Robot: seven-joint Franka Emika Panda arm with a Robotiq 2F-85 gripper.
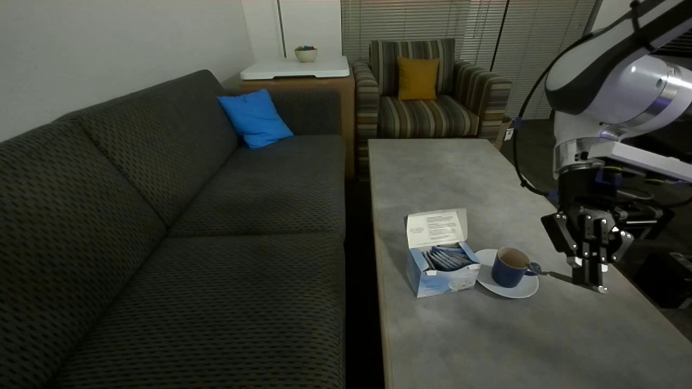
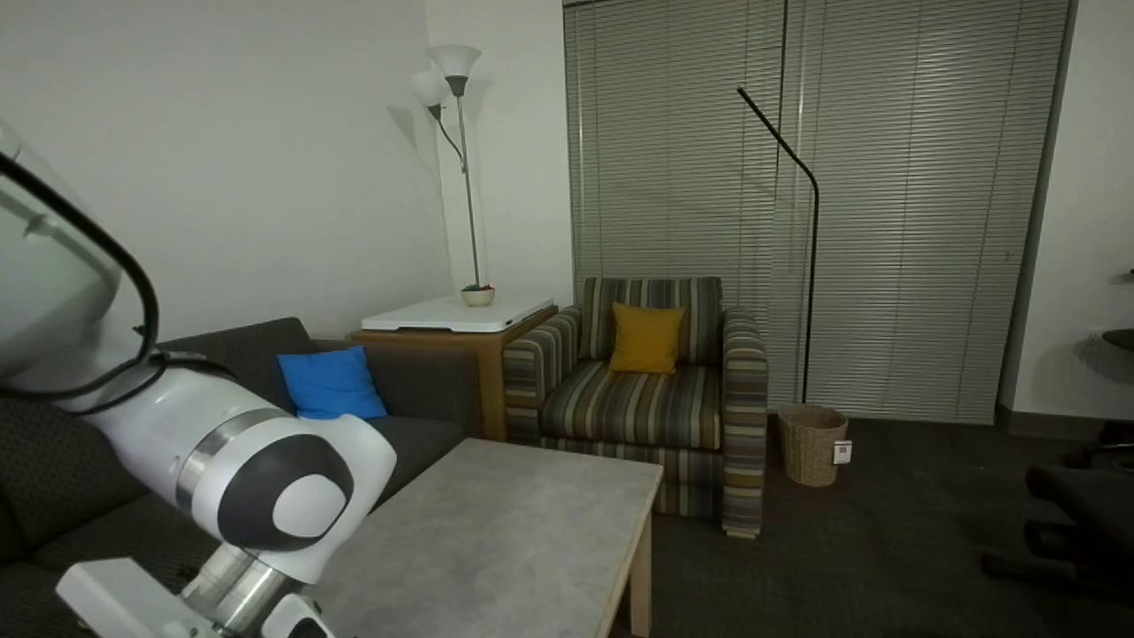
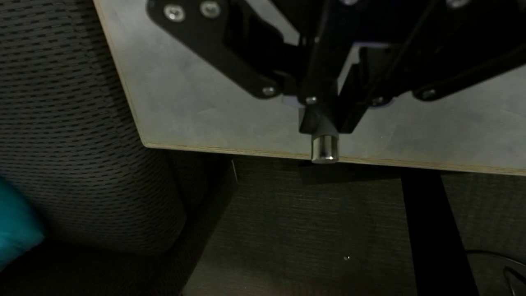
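Note:
In exterior view 1 my gripper (image 1: 590, 275) points down over the right part of the grey table (image 1: 441, 343). It is shut on a small dark piece with a silver cylindrical end (image 3: 325, 149); what the piece is cannot be told. A blue mug (image 1: 506, 275) stands to the left of the gripper, on a white saucer (image 1: 517, 292), with a spoon (image 1: 543, 273) reaching out past its rim. Beside the saucer is a light-blue box (image 1: 447, 283), its lid up, filled with packets (image 1: 447, 258). The gripper and mug are apart.
Along the left runs a dark sofa (image 1: 272, 272) with a blue pillow (image 1: 258, 120). A striped armchair (image 1: 425, 116) stands beyond the table's far end. The far half of the tabletop and its near end are bare.

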